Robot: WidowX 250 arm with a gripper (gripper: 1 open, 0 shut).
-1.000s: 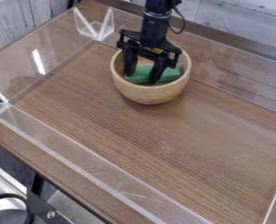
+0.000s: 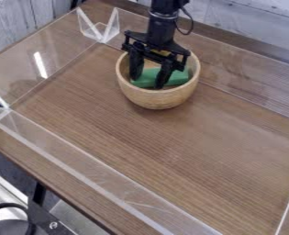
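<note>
A wooden bowl (image 2: 157,93) stands on the brown table (image 2: 147,174) in the upper middle. A green object (image 2: 172,75) lies inside it. My black gripper (image 2: 153,64) reaches down from the top into the bowl, its fingers around or over the green object. Whether they touch or grip it cannot be told.
A clear, angular object (image 2: 99,25) stands left of the bowl near the back. Cables show at the lower left edge (image 2: 5,216). The front and right of the table are clear.
</note>
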